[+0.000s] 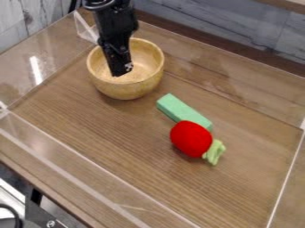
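A yellow bowl (139,85) sits at the upper left of the wooden table. My black gripper (121,66) reaches down from the top over the bowl's back-left part, its fingertips low and close together. It looks shut, and I see nothing between its fingers.
A green block (183,110) lies right of the bowl, and a red round object (191,138) with a pale green part sits below it at the right. The table (95,160) is bare at the front left and far right. Wooden edging runs along the back right.
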